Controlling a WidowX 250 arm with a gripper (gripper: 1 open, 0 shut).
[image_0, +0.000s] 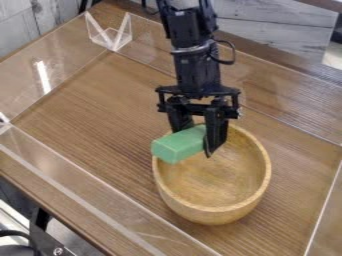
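Note:
My black gripper reaches down from the top over a round tan bowl at the lower middle of the camera view. It is shut on a mint-green block, which hangs tilted over the bowl's upper left part. The fingertips are partly hidden by the block and the gripper's own body.
The wooden table is mostly clear to the left and at the back. A clear plastic piece stands at the back left. A panel seam runs down the right side, and black cables lie at the bottom left corner.

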